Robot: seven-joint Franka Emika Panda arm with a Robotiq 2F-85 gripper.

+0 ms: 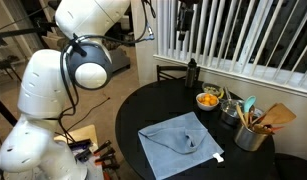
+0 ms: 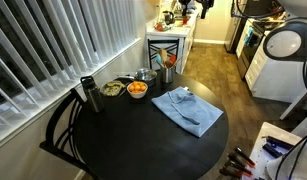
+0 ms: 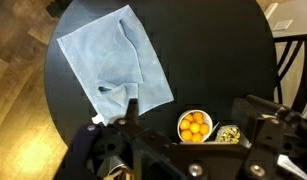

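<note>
High above the round black table, my gripper hangs open with nothing between its fingers, pointing down. In exterior view 1 its dark fingers show near the top edge, in front of the white blinds. A light blue cloth lies on the table, mostly flat, with one part folded or bunched over. In the wrist view the same cloth is at upper left. A white bowl of oranges appears between and below the fingers there, well beneath the gripper.
Beside the oranges stands a small container of food. A metal pot of utensils stands at the table's right side, and a dark bottle at its far edge. Much of the black tabletop is bare.
</note>
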